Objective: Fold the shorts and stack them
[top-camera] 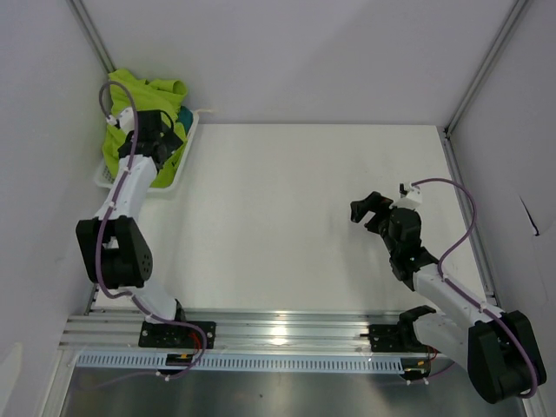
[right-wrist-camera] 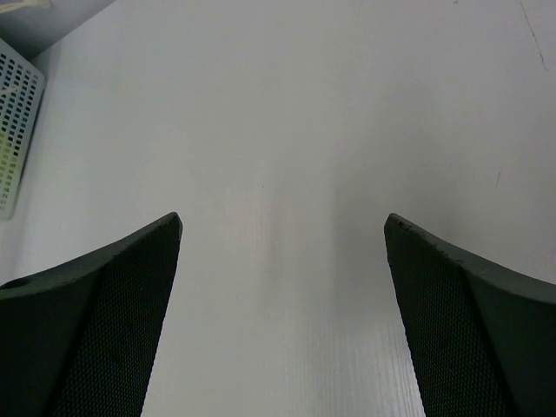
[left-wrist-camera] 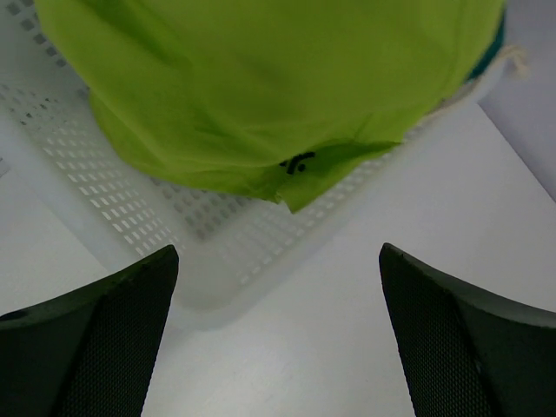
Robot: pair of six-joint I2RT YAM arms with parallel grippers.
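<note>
A white perforated basket [top-camera: 187, 165] at the back left holds lime-green cloth [top-camera: 135, 87], with some teal fabric [top-camera: 185, 115] at its right side. My left gripper [top-camera: 157, 142] is over the basket; in the left wrist view its open fingers frame the basket's corner and the green cloth [left-wrist-camera: 252, 95] above it, with nothing between them. My right gripper [top-camera: 369, 208] hangs open over the right part of the table, only bare white surface between its fingers in the right wrist view.
The white table [top-camera: 269, 208] is bare through the middle and right. Walls enclose it at the back and both sides, with metal rails along the edges. The basket also shows at the left edge of the right wrist view [right-wrist-camera: 13, 139].
</note>
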